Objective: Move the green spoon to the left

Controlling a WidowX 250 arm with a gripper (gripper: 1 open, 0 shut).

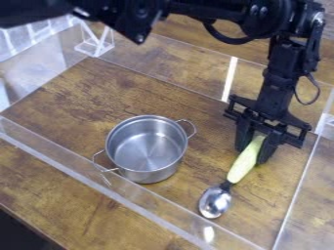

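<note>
On the right side of the camera view is the spoon, with a pale green handle [243, 165] and a shiny metal bowl [216, 202] pointing toward the front of the table. My black gripper [256, 148] is shut on the upper end of that green handle, its fingers on either side. The handle's far tip is hidden between the fingers. Whether the spoon is lifted clear of the wood or still touches it, I cannot tell.
A silver two-handled pot [146, 149] stands to the left of the spoon. Clear plastic walls edge the wooden table [92, 93]. Bare wood lies behind and left of the pot. A white rack [29, 34] is at the back left corner.
</note>
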